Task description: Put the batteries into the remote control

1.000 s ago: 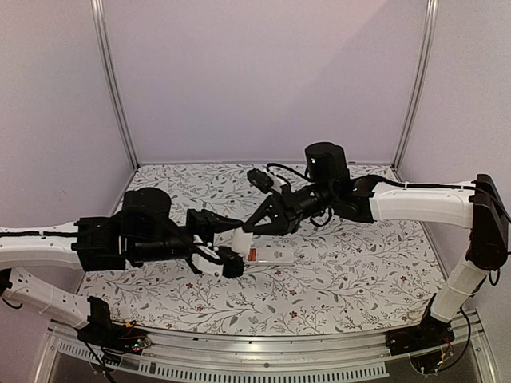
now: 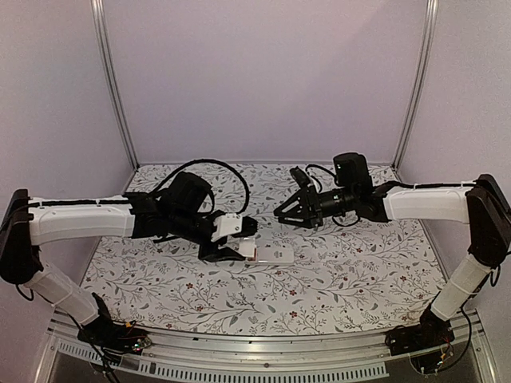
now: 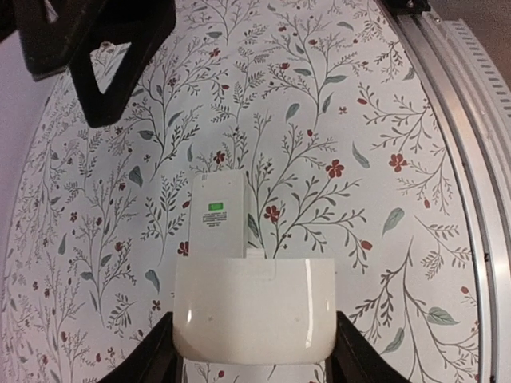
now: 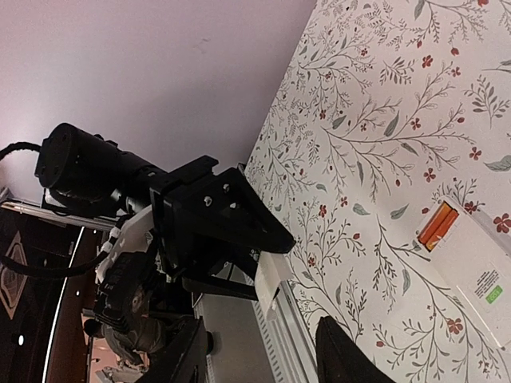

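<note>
A white plastic cap is held in my left gripper, its body filling the lower middle of the left wrist view. A white battery pack lies on the floral mat; in the right wrist view the pack shows orange batteries at one end and a green label. My left gripper is just above and left of the pack. My right gripper hangs above and behind it, fingers apart with nothing between them; in the right wrist view its fingertips point toward the left gripper.
The patterned mat is clear around the pack. Pale walls surround the back and sides, and a metal rail runs along the front edge.
My left gripper has turned and moved with the white piece toward the pack. My right gripper has drawn back to the right, away from the left one.
</note>
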